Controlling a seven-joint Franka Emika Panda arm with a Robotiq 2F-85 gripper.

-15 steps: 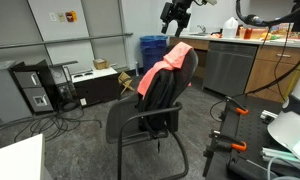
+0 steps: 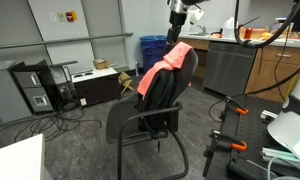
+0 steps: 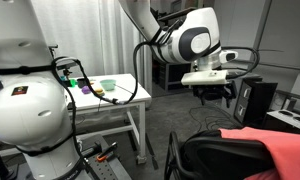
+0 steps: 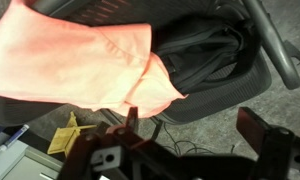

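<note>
An orange-pink cloth [image 2: 168, 66] is draped over the top of a black office chair's backrest, hanging down its front. Under and beside it, a dark bag or garment [image 4: 205, 52] lies against the chair [image 2: 125, 118]. Above the backrest, my gripper [image 2: 174, 38] points downward, apart from the cloth. From the wrist, the cloth [image 4: 75, 62] fills the upper left, and its pointed lower end falls between the widely spaced fingers in the picture. My gripper is open and nothing is held between its fingers. In the second exterior view, the cloth [image 3: 275, 145] is at the lower right.
A white table [image 3: 115, 105] with a pale green bowl and small coloured items stands far off. Blue bins [image 2: 153, 50] and a counter line the back. Cables [image 2: 60, 120] lie on the grey floor, and a black computer case [image 2: 37, 88] stands at the left.
My arm's wrist has shifted a little to the right above the chair in the first exterior view. The chair and the cloth look unmoved.
</note>
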